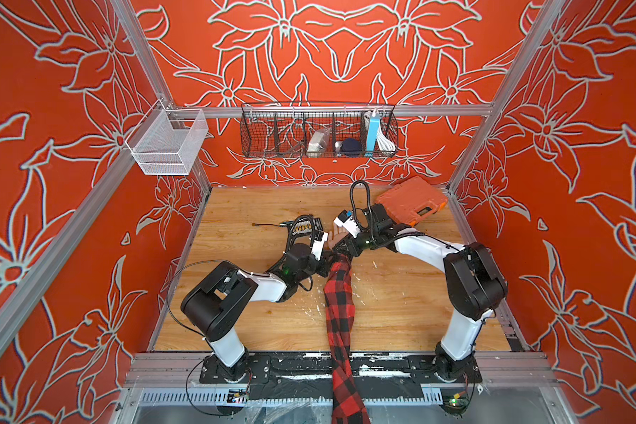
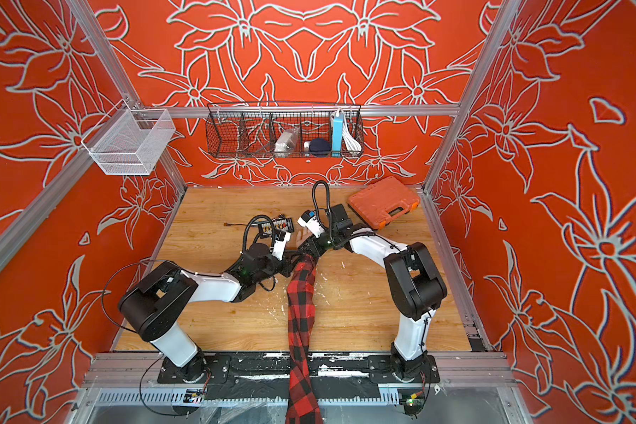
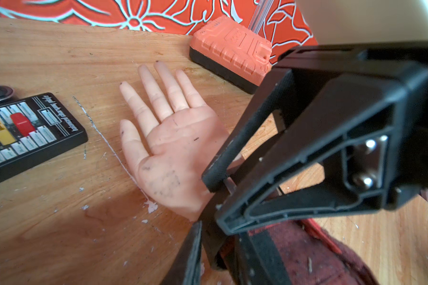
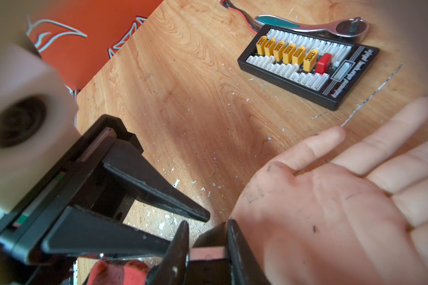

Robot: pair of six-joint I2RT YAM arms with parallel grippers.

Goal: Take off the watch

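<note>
A rubber hand (image 3: 180, 152) lies palm up on the table, its arm in a red and black plaid sleeve (image 1: 339, 304). At the wrist is the watch's black band (image 3: 210, 237), mostly covered by both grippers. My right gripper is shut on part of the band (image 4: 215, 233) at the thumb-side edge of the wrist. From the left, my left gripper reaches to the same spot, its fingers apart on either side of the band's edge; I cannot tell whether they touch it. The watch face does not show.
A black charging board (image 4: 304, 66) and a metal tool (image 4: 352, 28) lie beyond the thumb. An orange case (image 2: 383, 202) sits at the back right. Wire baskets (image 1: 275, 134) hang on the back wall. The front of the table is clear on both sides of the sleeve.
</note>
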